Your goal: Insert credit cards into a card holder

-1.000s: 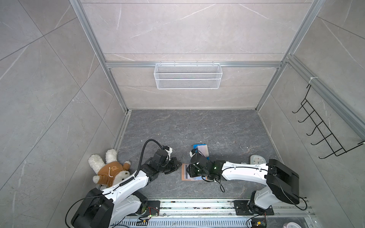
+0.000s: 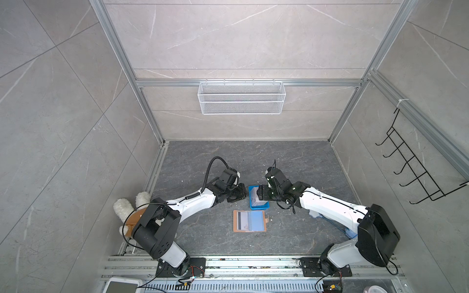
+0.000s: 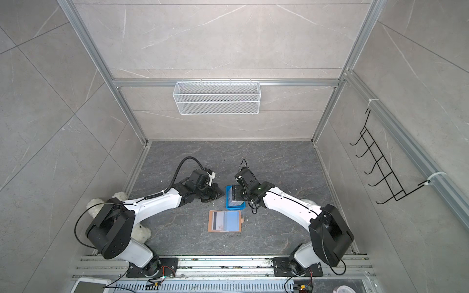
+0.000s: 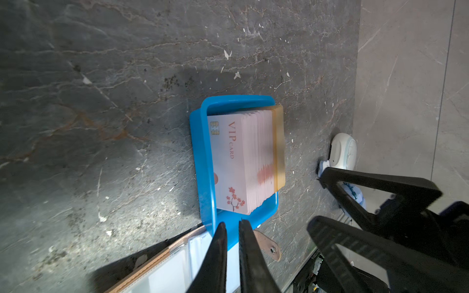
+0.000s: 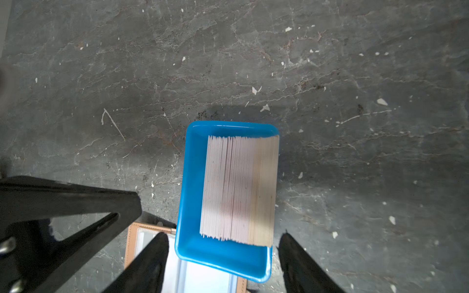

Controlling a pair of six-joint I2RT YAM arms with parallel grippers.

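Note:
A blue tray holds a packed stack of pale cards; the left wrist view shows "VIP CARD" on the front one [image 4: 227,161]. An open tan card holder [image 2: 249,219] with clear sleeves lies just in front of the tray. My left gripper is shut, nothing visible between its fingers, beside the tray's left. My right gripper is open above the tray, its blurred fingers either side of the tray's lower part, holding nothing.
A plush toy [image 2: 134,214] sits at the left edge. White objects [image 4: 342,151] lie on the right. The back of the dark floor is clear. A mesh basket [image 2: 241,97] and a hook rack [image 2: 412,166] hang on the walls.
Both grippers have moved toward the back, the right one from over the card holder to over the tray, uncovering the holder. The left one has also moved right.

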